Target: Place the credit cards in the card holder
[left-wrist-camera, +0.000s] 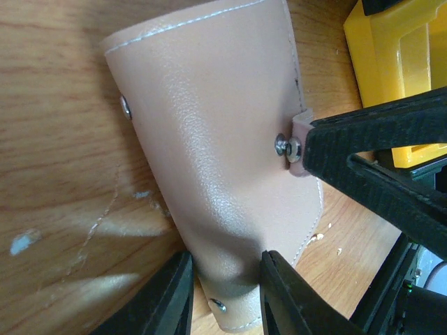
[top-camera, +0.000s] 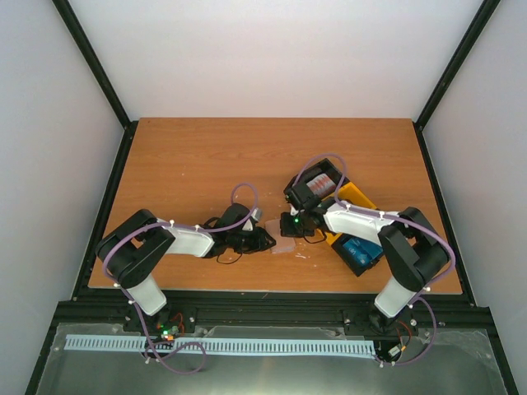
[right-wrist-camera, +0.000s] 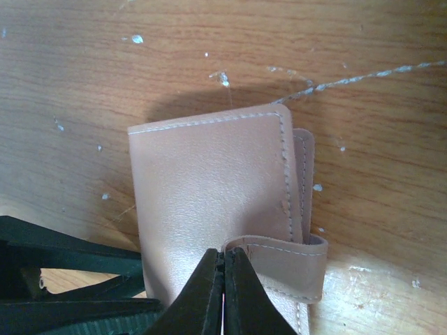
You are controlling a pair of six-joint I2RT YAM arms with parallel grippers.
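A pale pink leather card holder (left-wrist-camera: 223, 139) lies folded closed on the table, small between the two arms in the top view. My left gripper is shut on its rounded folded edge, one finger on each side. At the opposite edge, my right gripper is shut on the end of the holder's strap, beside a metal snap stud in the left wrist view. The left gripper's dark fingers (right-wrist-camera: 77, 244) reach the holder from the left in the right wrist view. No credit card shows clearly; the holder's inside is hidden.
A black and yellow divided tray (top-camera: 356, 194) stands right of the holder, partly under my right arm. Its lower compartment holds blue items (top-camera: 361, 249); pale items (top-camera: 321, 184) lie in the upper one. The table (top-camera: 206, 156) is bare behind the arms and at left.
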